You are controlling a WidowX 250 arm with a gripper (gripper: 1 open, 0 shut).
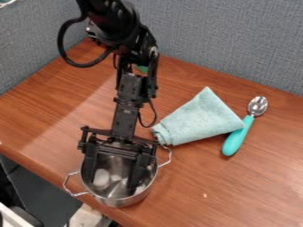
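Observation:
My black gripper (119, 164) reaches down into a steel pot (151, 184) with two side handles, at the front edge of the wooden table. Something pale and rounded lies in the bottom of the pot, partly hidden by the gripper; I cannot make out what it is. I cannot tell whether the fingers are open or shut, or whether anything is between them.
A folded light-teal cloth (198, 117) lies right of the pot, with a teal-handled spoon (240, 135) beyond it. Bare table (48, 115) spans the left and front right. Grey walls stand behind; the table's edge is at lower left.

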